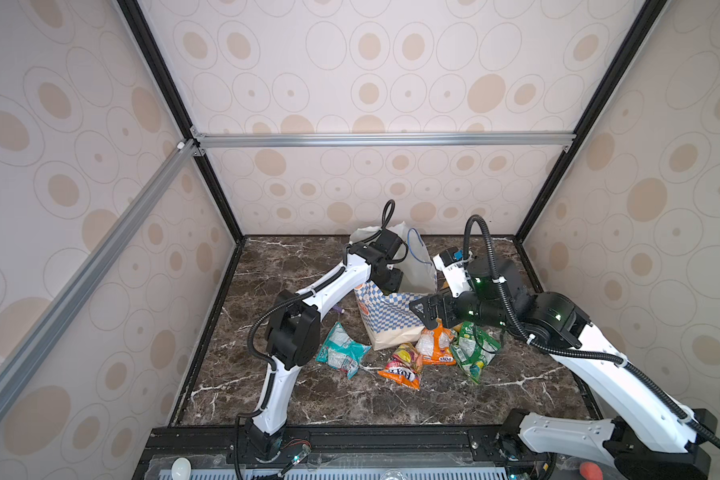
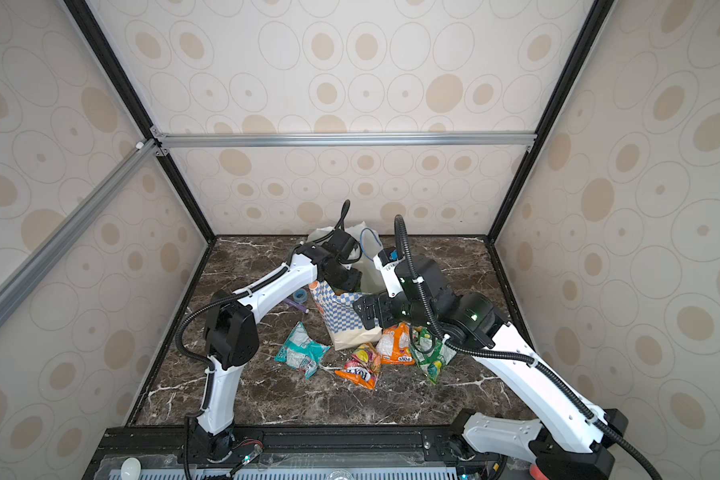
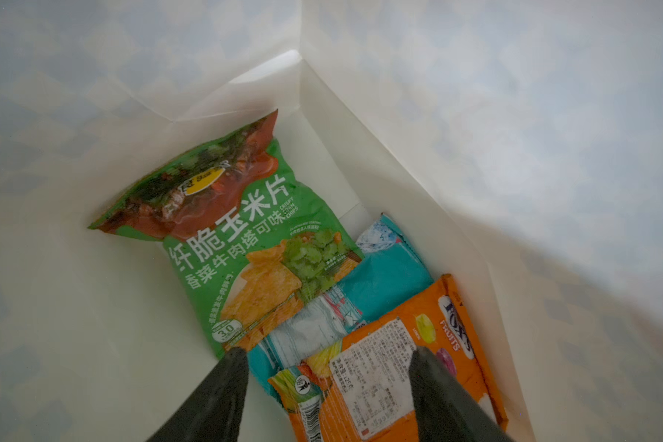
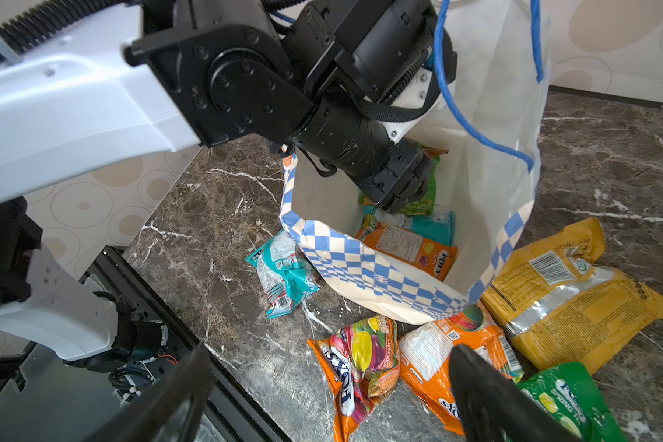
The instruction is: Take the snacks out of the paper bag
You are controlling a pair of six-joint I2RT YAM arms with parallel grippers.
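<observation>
A paper bag (image 4: 405, 265) with a blue-and-white checked rim stands with its mouth facing up. Inside it, the left wrist view shows a green corn chips bag (image 3: 250, 243), a teal packet (image 3: 386, 276) and an orange fruit candy packet (image 3: 412, 353) lying at the bottom. My left gripper reaches down into the bag, its fingers parted around the view of the orange packet without gripping anything. Outside, above the bag's front right side, my right gripper is open and holds nothing.
On the table lie a teal packet (image 4: 281, 272), a multicoloured candy packet (image 4: 361, 364), an orange packet (image 4: 449, 361), a green packet (image 4: 567, 401) and a yellow packet (image 4: 567, 294). Blue cord handles (image 4: 467, 121) arch over the mouth. The left table area (image 1: 224, 360) is clear.
</observation>
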